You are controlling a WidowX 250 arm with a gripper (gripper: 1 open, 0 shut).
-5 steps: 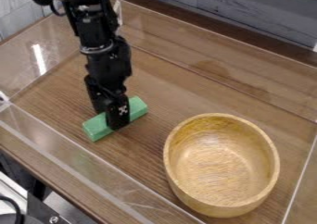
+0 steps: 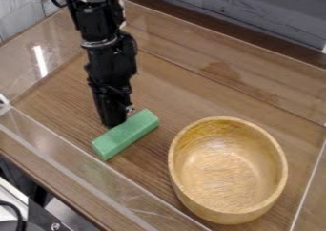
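A green block [image 2: 125, 134] lies flat on the wooden surface in the lower middle, slanting from lower left to upper right. The black gripper [image 2: 117, 111] hangs just above and behind the block's upper left edge, apart from most of its top. Its fingertips are dark and small, so whether they are open or shut is unclear.
A large yellow bowl [image 2: 227, 170] stands at the lower right. The wooden surface [image 2: 204, 73] is clear at the back and right. A transparent edge runs along the lower left, with cables beyond it.
The gripper has risen and moved back from over the green block, uncovering more of it. The block has shifted a little toward the front right.
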